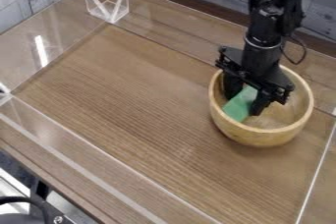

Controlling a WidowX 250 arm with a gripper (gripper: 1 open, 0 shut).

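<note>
A tan bowl (281,127) sits at the right of the wooden table. My black gripper (254,90) reaches down into it from the top right, its fingers over a green object (237,110) lying tilted inside the bowl. The gripper appears shut on the green object, though the fingertips are partly hidden by the gripper's own body.
The wooden table (118,110) is bare to the left and front. A clear plastic piece (108,2) stands at the back left. Walls edge the table at the back, and black cables lie at the lower left.
</note>
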